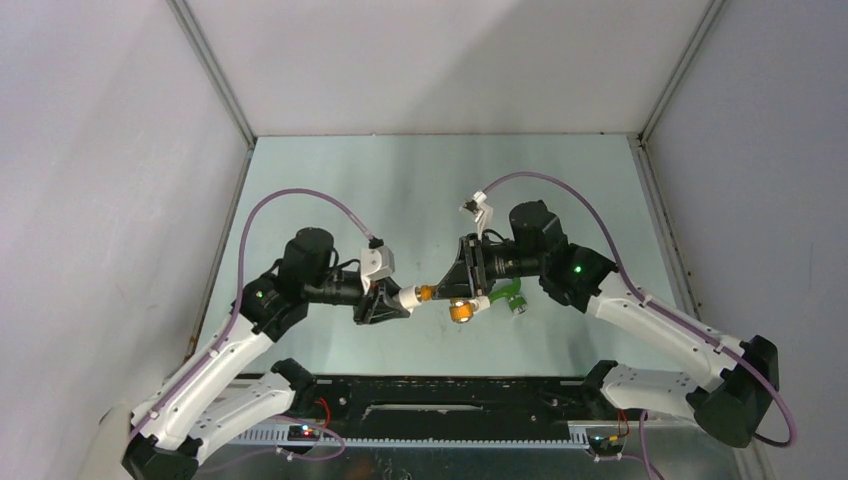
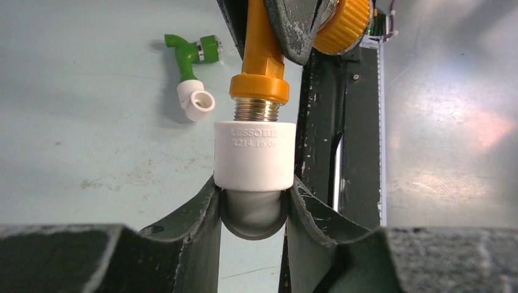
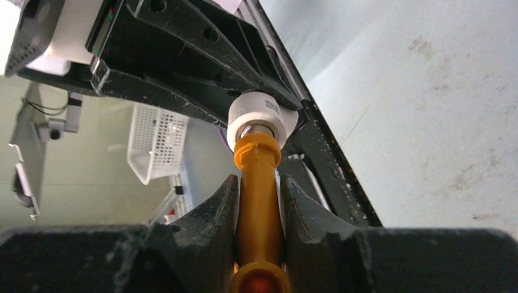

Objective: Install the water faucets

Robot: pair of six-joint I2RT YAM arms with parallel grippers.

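Note:
My left gripper grips a white plastic fitting [image 2: 254, 155], marked LESSO. Above it, my right gripper is shut on an orange faucet [image 3: 258, 195], whose threaded end [image 2: 256, 110] points into the white fitting, with some thread exposed. The faucet's orange knob [image 2: 342, 24] sticks out beside the right gripper. A green faucet [image 2: 183, 60] with a white elbow [image 2: 195, 101] attached lies on the table in the left wrist view.
The pale table [image 1: 380, 180] is clear at the back and left. Its black front edge [image 1: 450, 390] runs below both arms. Outside it, a white basket [image 3: 156, 140] shows in the right wrist view.

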